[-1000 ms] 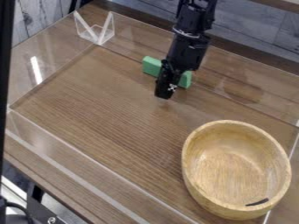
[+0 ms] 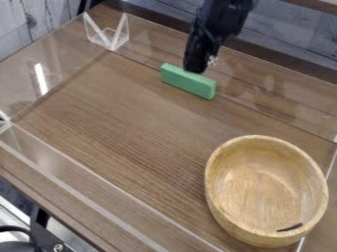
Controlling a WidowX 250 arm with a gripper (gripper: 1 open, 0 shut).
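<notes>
My black gripper (image 2: pixel 198 63) hangs near the top centre of the view, shut, with nothing visible between its fingers. A green block (image 2: pixel 188 82) lies on the wooden table just below and in front of it, in plain view, angled from upper left to lower right.
A large tan bowl (image 2: pixel 266 165) sits at the right front. A small clear wire or plastic object (image 2: pixel 109 32) stands at the back left. The middle and left of the table (image 2: pixel 112 128) are clear.
My gripper has moved back and up, away from in front of the green block, which is now uncovered and sits where it was.
</notes>
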